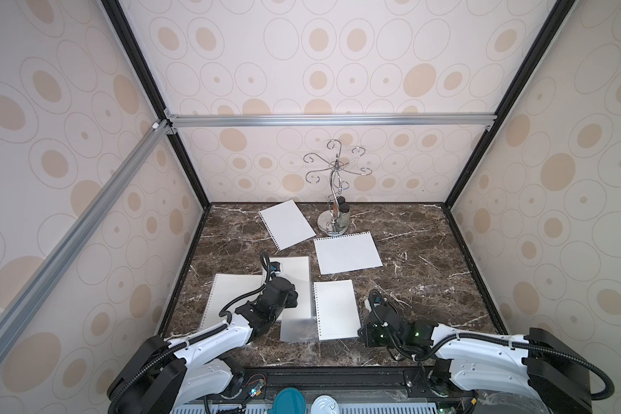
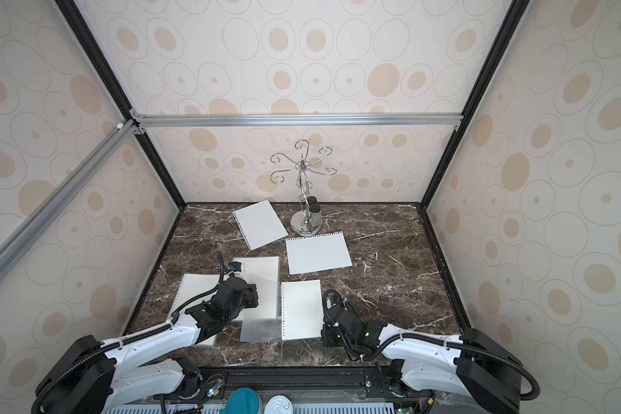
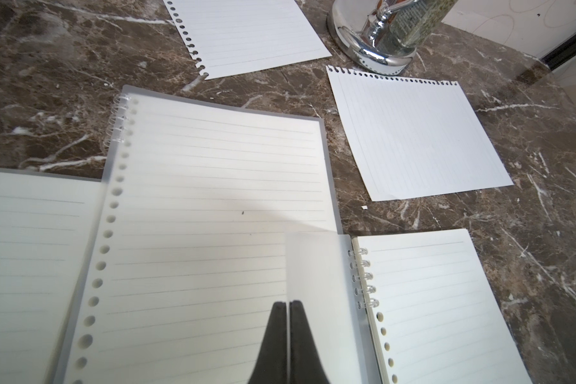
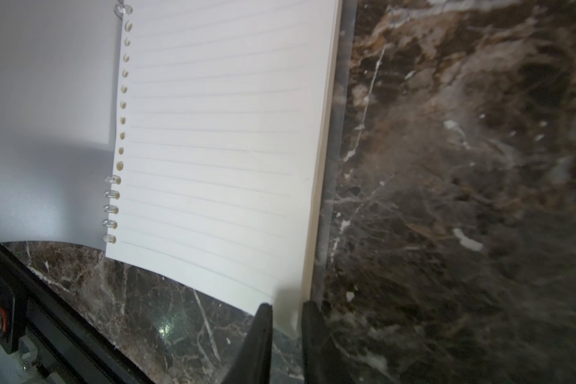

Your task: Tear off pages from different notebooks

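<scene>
The small spiral notebook (image 1: 336, 309) lies open on the right, its clear rings along the left side and its frosted cover (image 4: 41, 128) spread to the left. At its lower right corner, my right gripper is shut with the page corner between its fingertips. A larger lined notebook (image 3: 211, 192) lies left of it, partly under that cover, and another notebook (image 1: 229, 293) sits at far left. My left gripper hangs over the larger notebook, shut with nothing visible between its fingers. Two torn-off pages (image 1: 287, 225) lie further back; the nearer loose page (image 1: 347, 252) is turned sideways.
A chrome scroll stand (image 1: 333, 219) with a dark-lidded jar (image 1: 344, 212) stands behind the loose pages. Bare marble tabletop (image 1: 421, 255) stretches to the right. A black frame rail (image 1: 324, 376) runs along the front edge.
</scene>
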